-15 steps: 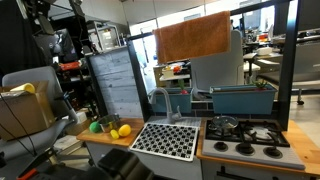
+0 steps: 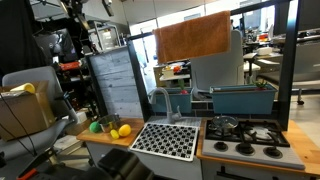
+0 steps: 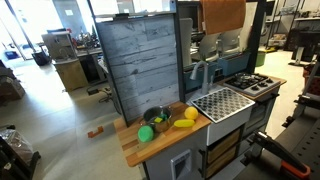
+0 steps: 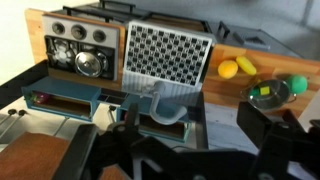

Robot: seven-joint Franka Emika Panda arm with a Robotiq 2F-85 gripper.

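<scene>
High above the counter, my gripper is open in the wrist view, with nothing held between its dark fingers. Below it lie a white drying rack (image 4: 168, 52), a faucet (image 4: 156, 103) and, to the right, a metal pot (image 4: 270, 95) with small colourful things inside. A green ball (image 3: 146, 133) sits beside the pot. Nearer the rack are a yellow ball (image 3: 191, 113) and a long yellow object (image 3: 184, 123). A lidded silver pan (image 4: 89, 64) rests on the stove (image 2: 255, 143). An orange-brown towel (image 2: 193, 38) hangs above the sink area.
Blue-green bins (image 2: 243, 102) stand on a shelf behind the counter. A grey wooden panel (image 3: 145, 70) rises behind the pot. Bare wooden counter (image 3: 153, 153) shows in front of the pot. Dark posts (image 2: 288, 60) frame the station.
In exterior view 1, the arm at the upper left has shifted to the right along the top edge. The counter objects and towel look unmoved.
</scene>
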